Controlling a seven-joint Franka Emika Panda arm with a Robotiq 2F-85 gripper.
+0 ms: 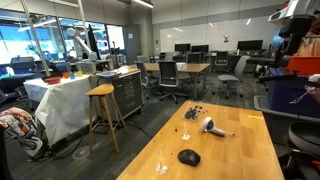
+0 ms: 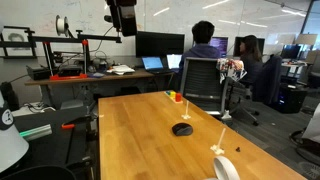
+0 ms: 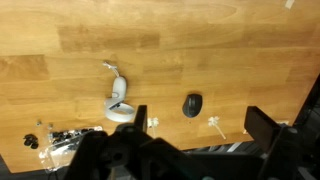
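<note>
My gripper hangs high over the wooden table, fingers wide apart with nothing between them. In the wrist view a black computer mouse (image 3: pixel 192 105) shows in the gap between the fingers, but it rests on the table far below. Left of it lies a white VR-style controller (image 3: pixel 119 100) with a ring at one end. The mouse (image 1: pixel 189 157) sits nearer exterior view 1's camera than the controller (image 1: pixel 222 132). In exterior view 2 the mouse (image 2: pixel 182 129) is mid-table, and the controller's ring (image 2: pixel 226 168) shows at the bottom.
Small white stick-like pieces (image 3: pixel 152 122) lie near the mouse. A clear bag of small parts (image 3: pixel 65 140) is by the table edge, with dark bits beside it. Much of the wooden tabletop (image 3: pixel 200 50) is bare. A wooden stool (image 1: pixel 102 105) stands off the table.
</note>
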